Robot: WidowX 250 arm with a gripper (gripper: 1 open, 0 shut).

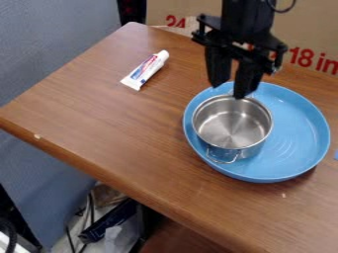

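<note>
A steel pot (232, 128) with thin wire handles sits on a blue plate (297, 138) at the right of the wooden table. My black gripper (231, 77) hangs just above the back of the pot, pointing down; whether its fingers are open or shut is unclear. A white toothpaste tube (145, 70) lies at the back left, apart from the plate.
A cardboard box (307, 40) stands behind the table. The left and front parts of the tabletop (99, 128) are otherwise clear. Past the table's front edge, dark clutter lies lower down.
</note>
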